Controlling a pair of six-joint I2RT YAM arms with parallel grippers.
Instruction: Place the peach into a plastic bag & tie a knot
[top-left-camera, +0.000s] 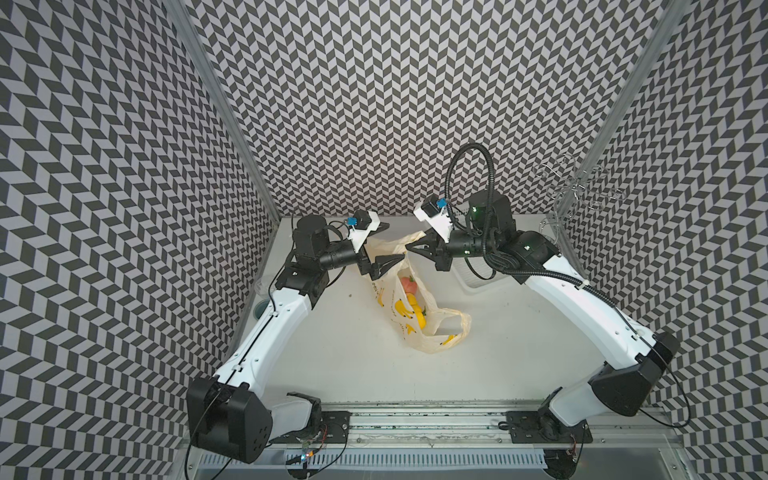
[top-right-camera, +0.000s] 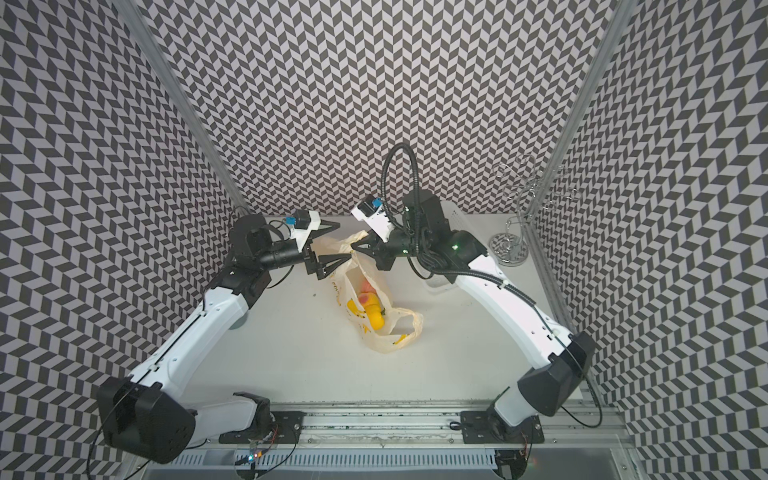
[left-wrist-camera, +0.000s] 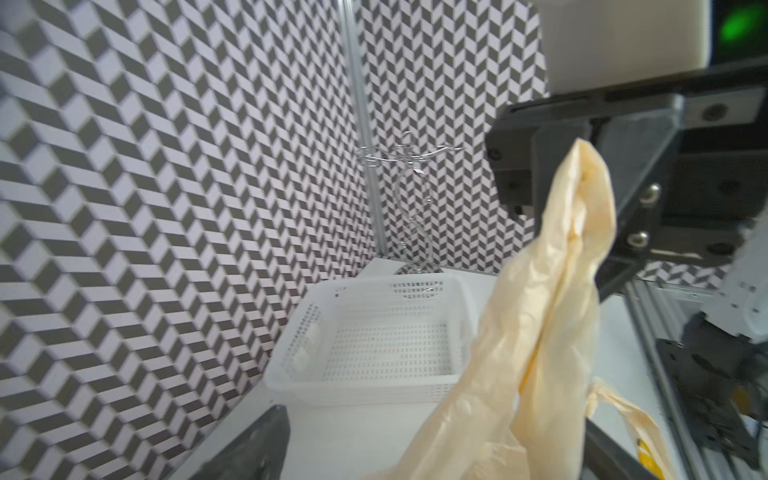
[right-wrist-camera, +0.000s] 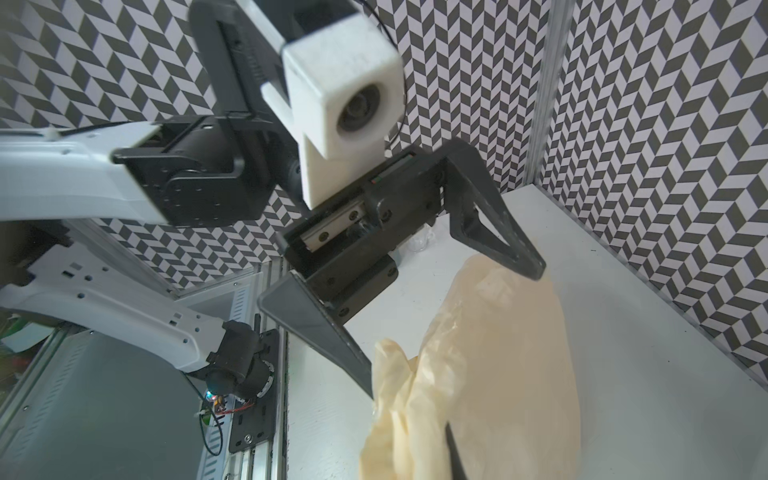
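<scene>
A cream plastic bag with a banana print lies mid-table, its upper end lifted between the grippers. Inside show a peach-red fruit and yellow fruit. My left gripper stands open around the bag's upper part; in the right wrist view its fingers are wide apart, one beside the crumpled plastic. My right gripper is shut at the bag's gathered top, which rises in front of it in the left wrist view; whether plastic is pinched between the fingertips is hard to tell.
A white perforated basket sits behind my right arm. A wire stand stands at the back right. Cups at the left edge are partly hidden. The front of the table is clear.
</scene>
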